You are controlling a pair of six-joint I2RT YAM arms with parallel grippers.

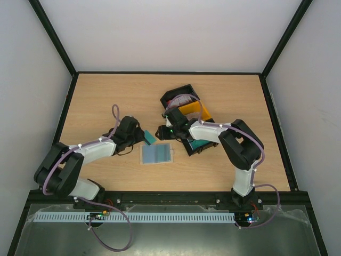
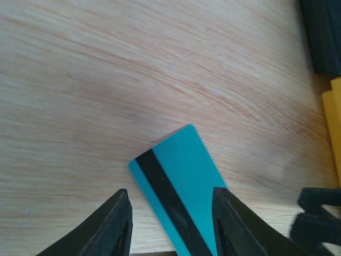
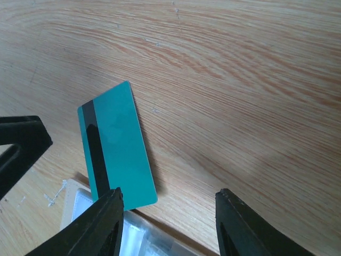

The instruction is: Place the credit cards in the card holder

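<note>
A teal card (image 1: 149, 137) with a black stripe lies on the wood, its near end over the far edge of the clear card holder (image 1: 156, 160). In the left wrist view the card (image 2: 186, 184) runs between the fingertips of my left gripper, which is open and low above it. On the right, my right gripper is close, also open; in its view the card (image 3: 117, 144) lies at the left, its near corner by the left finger. Part of the holder (image 3: 154, 237) shows below. Neither gripper holds anything.
Right of the holder stand black and yellow bins: a black one (image 1: 165, 99) at the back, a yellow one (image 1: 204, 112) in the middle, and a black one with teal contents (image 1: 198, 144) partly under my right arm. Bare table lies behind the card.
</note>
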